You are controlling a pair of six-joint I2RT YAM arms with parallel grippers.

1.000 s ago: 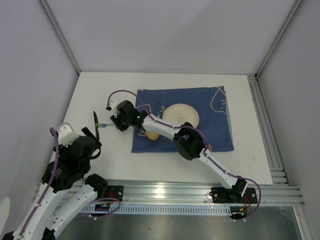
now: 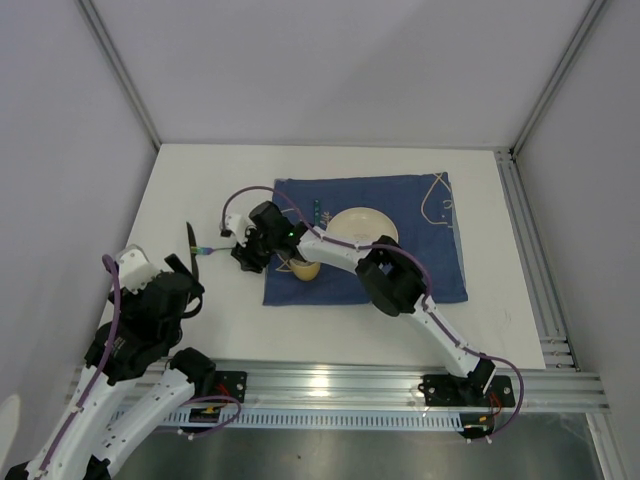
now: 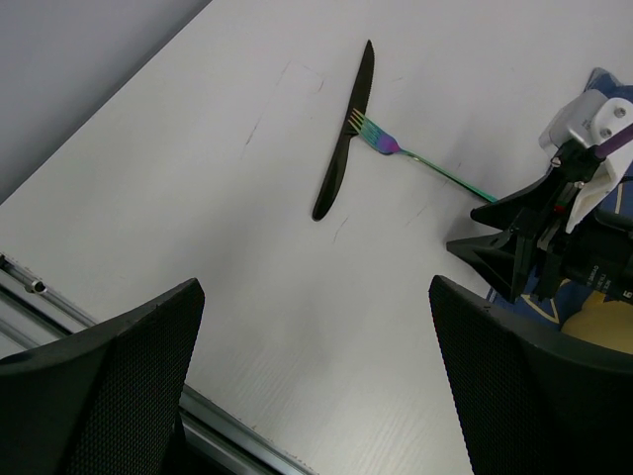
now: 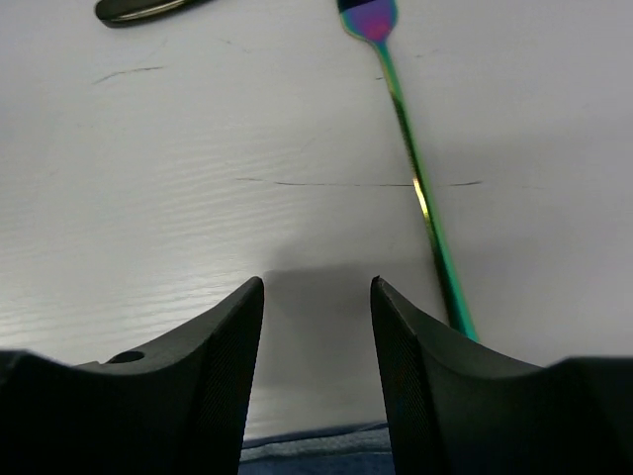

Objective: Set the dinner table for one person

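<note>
A black knife and an iridescent fork lie on the white table, left of the blue placemat. A cream plate and a yellow cup are on the mat, with a green utensil above the cup. My right gripper stands open over the table beside the fork's handle, near the mat's edge, nothing between its fingers. My left gripper is open and empty at the table's left, with the knife and fork ahead of it in the left wrist view.
Walls border the table at back and sides, with metal rails along the front. The table's front strip and right edge are clear. The right arm reaches across the mat, covering part of the plate and cup.
My right gripper has shifted slightly toward the front and right, away from where it was over the fork. The left arm has not moved.
</note>
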